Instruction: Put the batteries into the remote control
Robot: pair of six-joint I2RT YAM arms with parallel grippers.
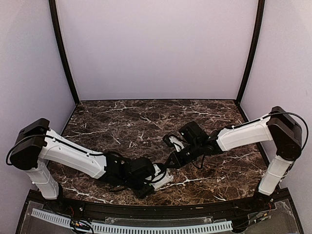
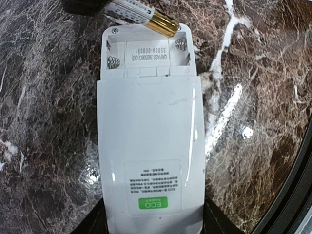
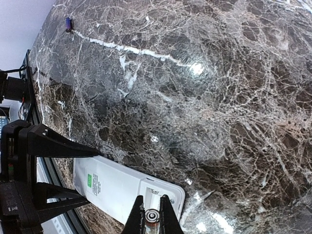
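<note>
The white remote control [image 2: 151, 112] lies back side up, with my left gripper shut across its width near the ECO label end. Its battery compartment [image 2: 146, 51] is uncovered and empty, showing coil springs at both sides. A battery [image 2: 163, 23] with a gold end and pale printed body slants over the compartment's far right corner. My right gripper is shut on this battery; from the right wrist view only its round end shows between the fingertips. Whether the battery touches the compartment edge I cannot tell.
Far off on the marble table [image 3: 234, 97] lies a small purple-and-dark cylinder [image 3: 68, 24], seen in the right wrist view. The table's back half is otherwise bare in the top view. A dark front rail [image 1: 161, 210] runs close to the left gripper.
</note>
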